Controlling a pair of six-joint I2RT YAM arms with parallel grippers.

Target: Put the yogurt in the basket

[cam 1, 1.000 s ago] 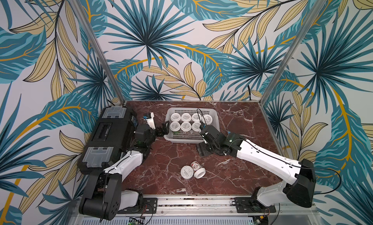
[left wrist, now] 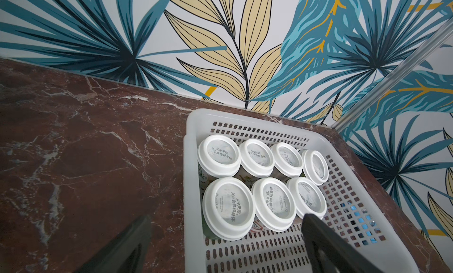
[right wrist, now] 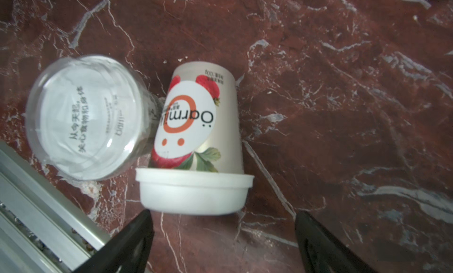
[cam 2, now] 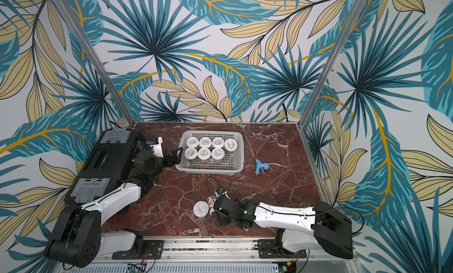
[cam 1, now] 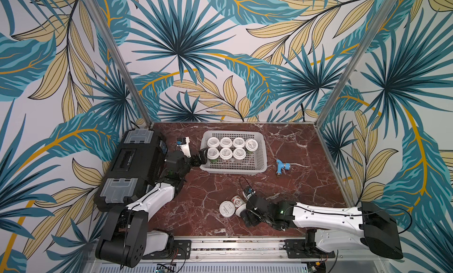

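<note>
A yogurt cup [right wrist: 200,117] with a strawberry label lies on its side on the marble table, its white lid [right wrist: 194,192] toward my right gripper. That gripper stands open, nothing held, with the lid just beyond the fingertips. Touching or nearly touching the lying cup is a second cup [right wrist: 85,117] with a clear cover and printed top. The basket [cam 1: 262,155] is white, perforated, and holds several white-lidded cups [left wrist: 229,204]. My left gripper is open at the basket's left side, its fingers apart with the left wall [left wrist: 192,216] in the gap.
A blue object [cam 1: 282,167] lies right of the basket. At the far left stands a black toolbox [cam 1: 129,159] beside the left arm. A metal rail [right wrist: 42,211] runs along the table's front edge. The basket's right end has bare floor [left wrist: 361,216].
My right gripper has come from the basket's front edge toward the table's front, down to the lying cup.
</note>
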